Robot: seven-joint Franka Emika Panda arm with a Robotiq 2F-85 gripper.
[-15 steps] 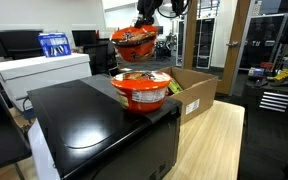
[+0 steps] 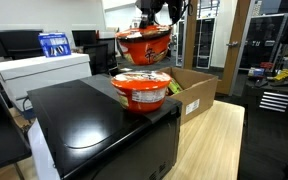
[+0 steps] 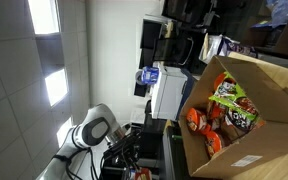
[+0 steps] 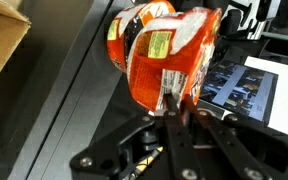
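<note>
A red-and-white instant-noodle bowl (image 2: 146,46) hangs in my gripper, which is shut on its edge. A second bowl of the same kind (image 2: 142,92) stands upright on the corner of the black cabinet (image 2: 79,118). In exterior view 1 the held bowl is just above the standing one, with little or no gap; whether they touch I cannot tell. In the wrist view the held bowl (image 4: 171,62) partly covers the other bowl (image 4: 129,22). The second exterior view shows the arm (image 3: 89,135) at the left, its gripper end largely hidden.
An open cardboard box (image 3: 276,135) with several red and green packages (image 3: 234,100) stands beside the cabinet. A white cabinet (image 2: 44,75) carrying a blue-and-white package (image 2: 54,45) is behind. Most of the black cabinet top is bare.
The held bowl has shifted right, closer over the standing bowl. The standing bowl has not moved.
</note>
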